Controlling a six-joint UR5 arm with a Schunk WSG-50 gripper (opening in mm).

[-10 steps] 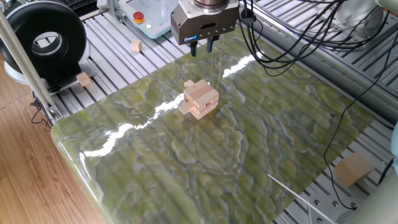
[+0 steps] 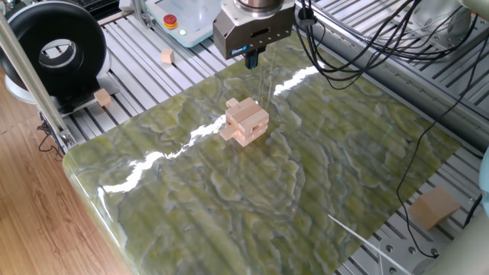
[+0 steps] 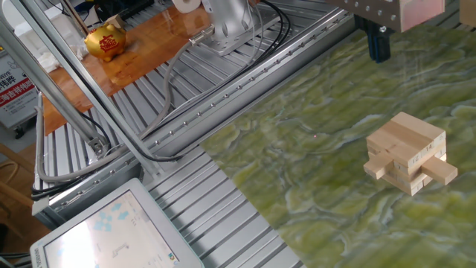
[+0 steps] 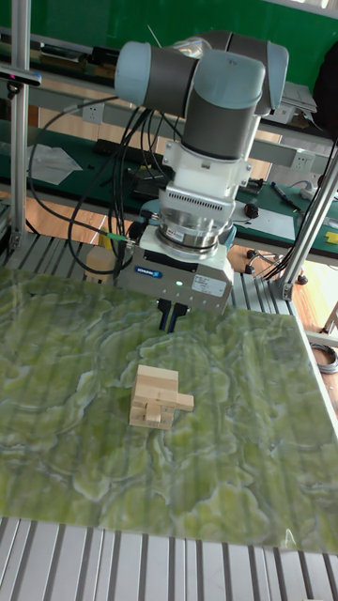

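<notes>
A compact stack of pale wooden blocks (image 2: 249, 116) stands on the green marbled mat (image 2: 191, 206). In exterior view 2, two blocks of the stack (image 3: 413, 136) jut out from its lower part, one on each visible side. My gripper (image 2: 251, 66) hangs above the mat, apart from the stack, on the arm's side of it. Its black fingers (image 3: 378, 46) are together, and nothing shows between them. Exterior view 3 has the gripper (image 4: 167, 329) behind the stack (image 4: 157, 382), pointing down.
Small loose wooden blocks lie off the mat, such as one block (image 2: 167, 56) near the teach pendant (image 2: 183, 23). A larger wooden block (image 2: 435, 207) sits at the right on the slatted table. Black cables (image 2: 359, 65) loop beside the arm. Around the stack the mat is clear.
One second ago the fingers stood apart; now they are together. The gripper has shifted slightly to the right in exterior view 1. The stack has not moved.
</notes>
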